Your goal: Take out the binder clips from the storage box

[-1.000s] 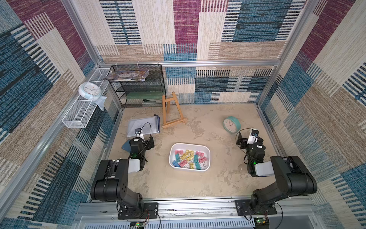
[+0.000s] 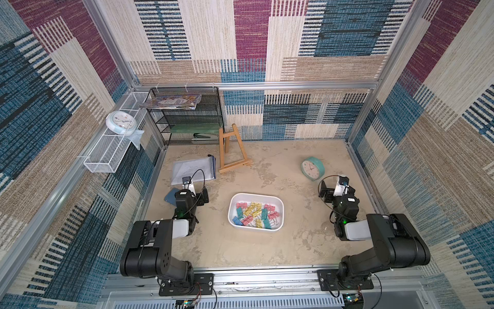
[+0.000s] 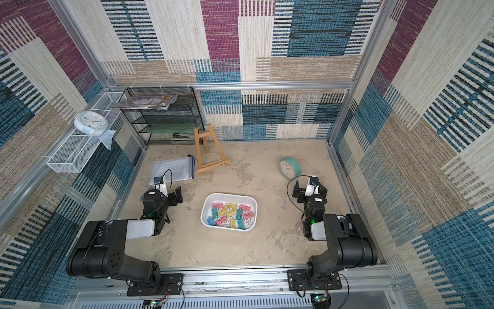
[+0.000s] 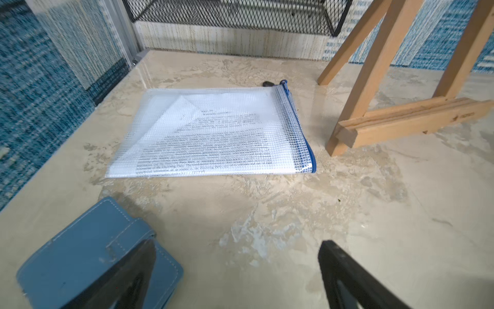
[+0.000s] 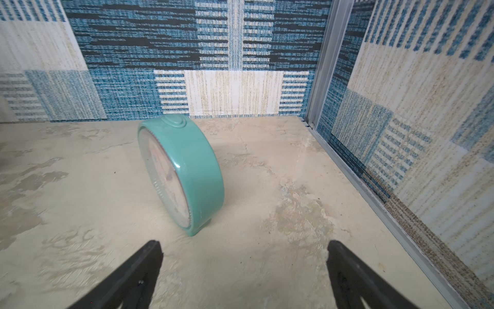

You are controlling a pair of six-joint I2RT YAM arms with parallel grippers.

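A white storage box sits at the front middle of the table, holding several pink, yellow, teal and blue binder clips. My left gripper is open and empty, to the box's left, pointing toward a plastic document pouch and a blue flat item. My right gripper is open and empty, to the box's right, facing the teal clock.
A wooden easel and black wire shelf stand back left; the pouch and blue item lie left. The teal clock stands back right. Table space around the box is clear.
Both arms have shifted very slightly since about a second ago. The box and clips are unchanged.
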